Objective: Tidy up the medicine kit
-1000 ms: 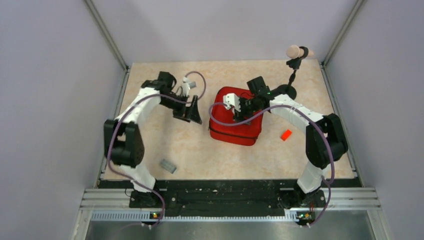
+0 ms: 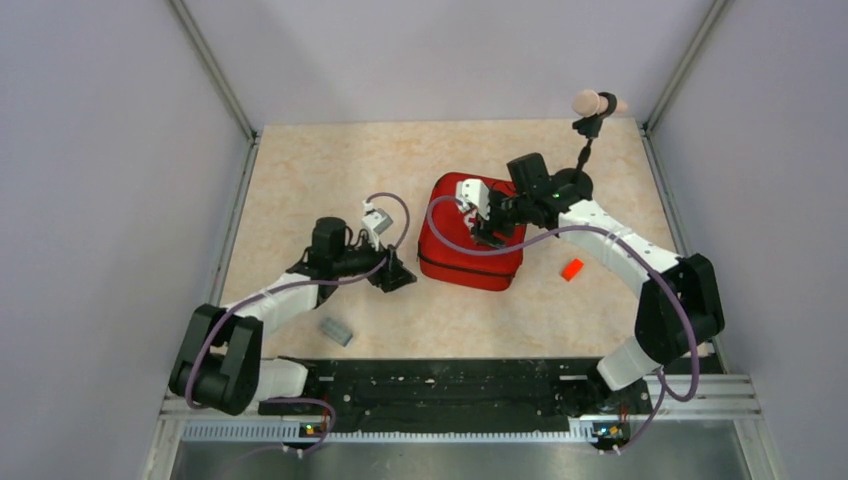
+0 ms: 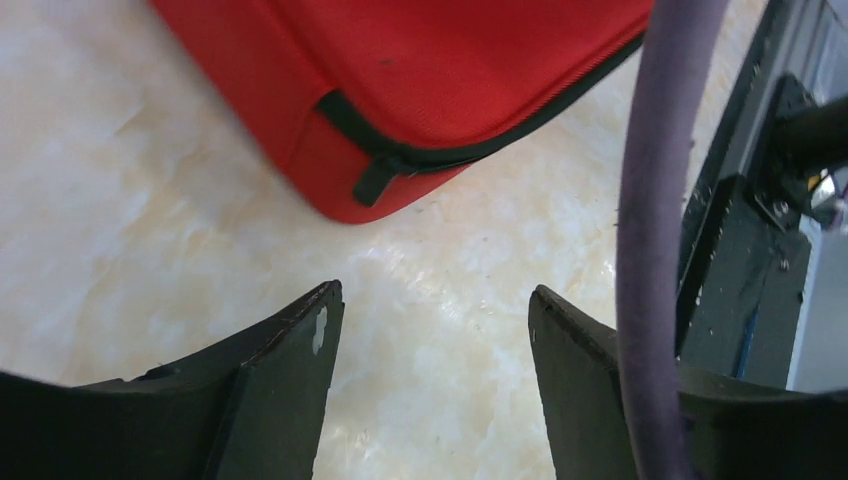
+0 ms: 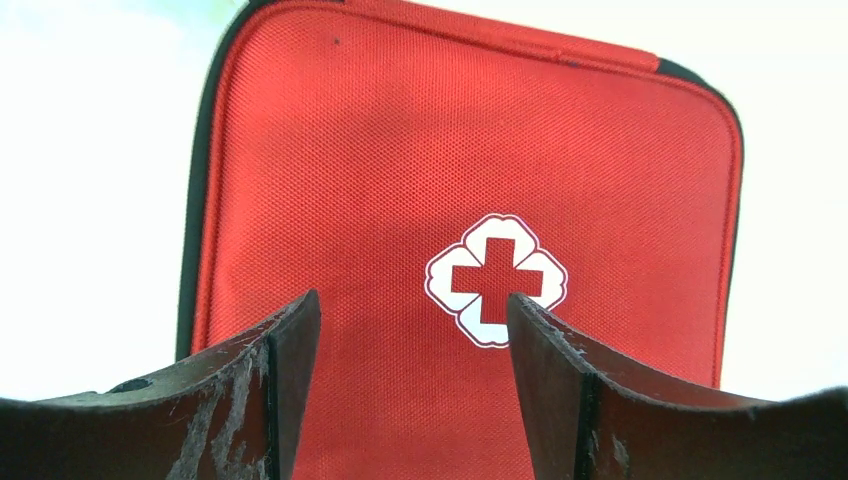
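Note:
The red medicine kit [image 2: 470,265] lies closed at the middle of the table, with a dark zip along its edge. In the right wrist view its white emblem with a red cross [image 4: 497,282] faces up. My right gripper hovers over the kit's lid, fingers apart and nothing between them. The left gripper [image 2: 402,280] hangs just left of the kit's near corner. In the left wrist view a black zip tab [image 3: 375,180] shows at that corner, beyond the parted, empty fingers [image 3: 310,350].
A grey block [image 2: 336,331] lies at the near left, and a small orange-red block [image 2: 572,269] to the right of the kit. A stand [image 2: 590,120] rises at the back right. Bare table extends left of the kit.
The left arm came toward the table's near side and right, close to the kit's corner. My right arm has shifted slightly right. The kit has stayed put.

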